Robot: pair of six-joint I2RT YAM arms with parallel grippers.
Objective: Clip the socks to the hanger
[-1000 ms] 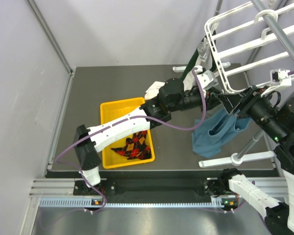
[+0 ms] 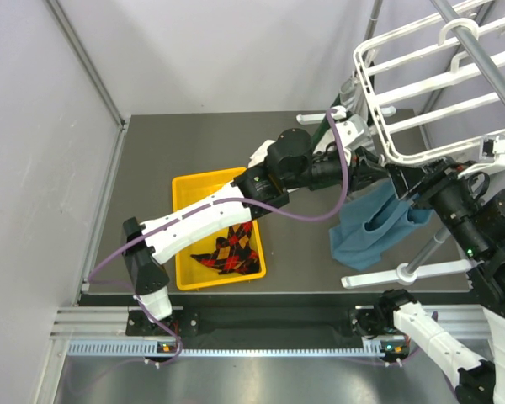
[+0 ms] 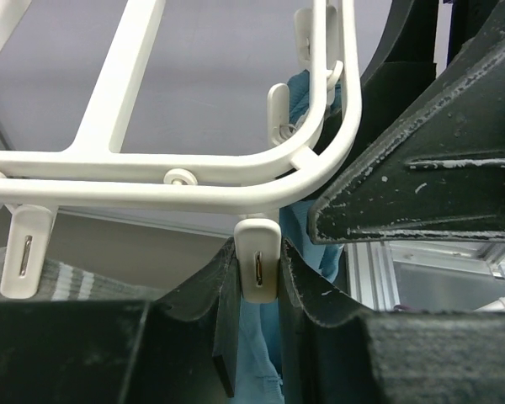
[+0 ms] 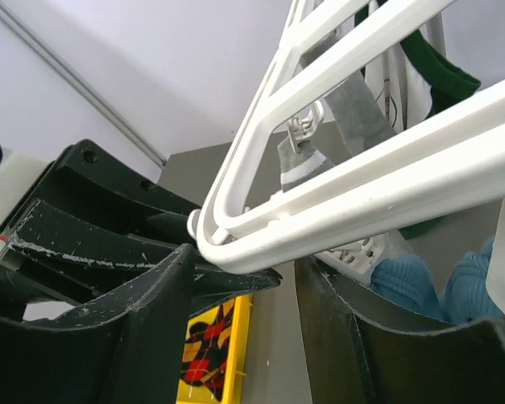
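The white hanger rack (image 2: 438,80) fills the upper right of the top view. My left gripper is shut on a white clip (image 3: 257,257) at the rack's corner, with blue cloth behind it. My right gripper (image 2: 404,178) is beside that corner; in the right wrist view its fingers are apart below the rail, with nothing clearly between them. Grey socks (image 4: 353,109) hang among the rack's clips, with green-and-white ones behind. Blue socks (image 4: 404,290) show under the rail; blue cloth (image 2: 366,231) hangs below the rack in the top view.
A yellow bin (image 2: 185,185) with red-and-black plaid socks (image 2: 231,252) sits at middle left on the grey board (image 2: 151,143). The board's left part is otherwise clear. Rack feet and poles stand at the right.
My right arm has shifted a little toward the front of the top view. My left arm is slightly further left now than about a second ago.
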